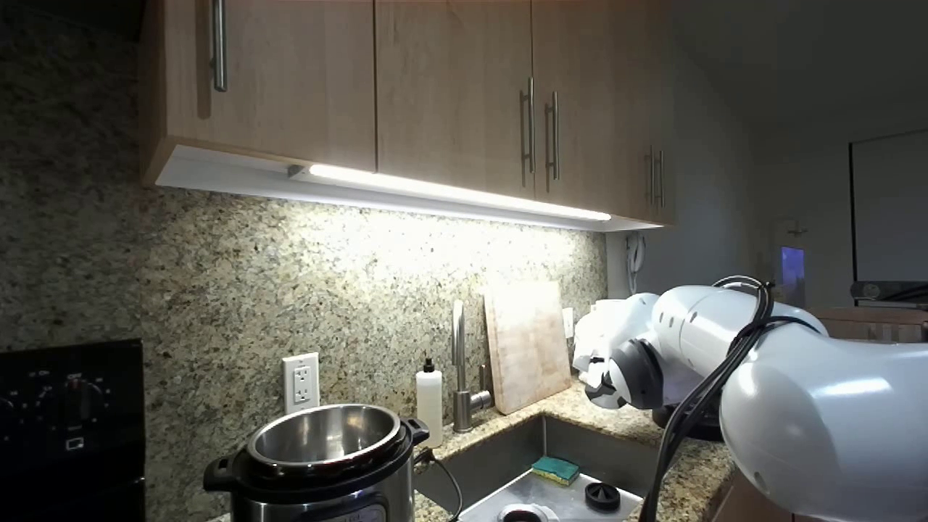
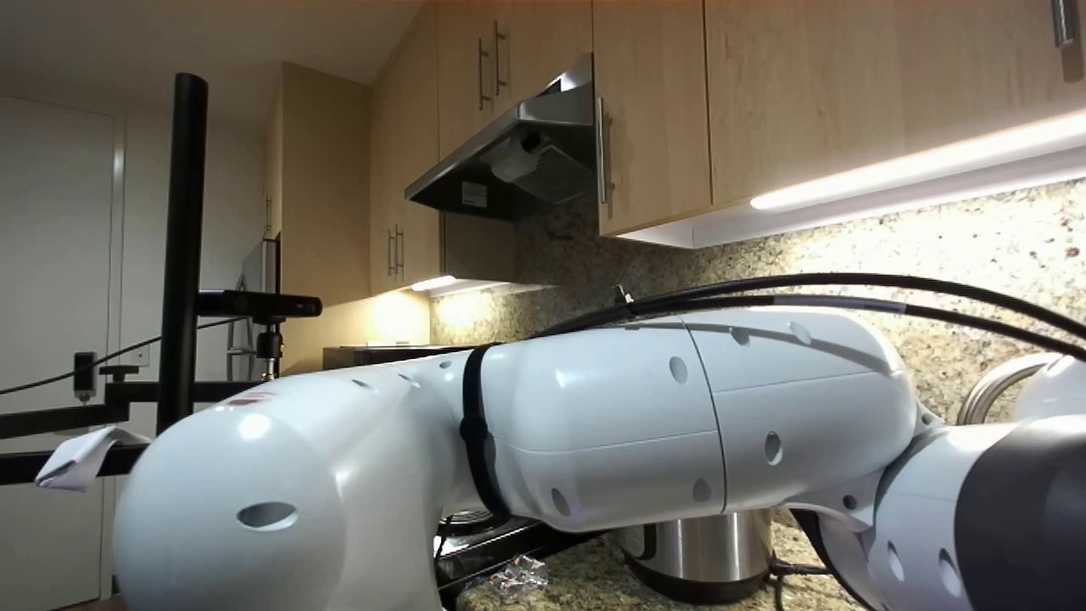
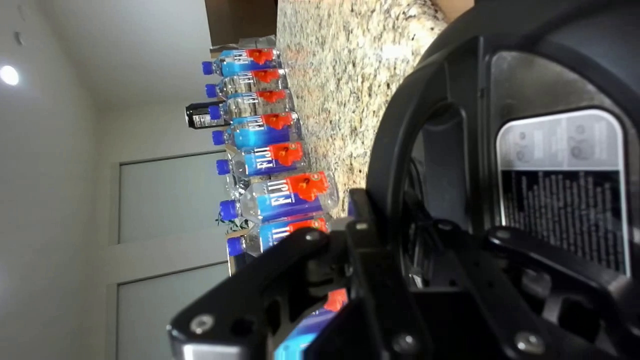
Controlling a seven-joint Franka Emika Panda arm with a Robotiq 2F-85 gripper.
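Observation:
A black round lid with a metal plate and a printed label fills the right of the wrist view. My gripper reaches up to its rim from below, its dark fingers overlapping the lid's edge. How far apart the fingers stand, and whether they grip the rim, is hard to make out against the black. In exterior view 1 part of a dark round object shows on the counter behind my arm; the fingers are hidden there. A pressure cooker, uncovered, shows its steel inner pot.
Several water bottles line the counter beside the lid, with a dark can behind them. Between cooker and arm are a soap bottle, a faucet and the sink, holding a sponge. A cutting board leans on the wall.

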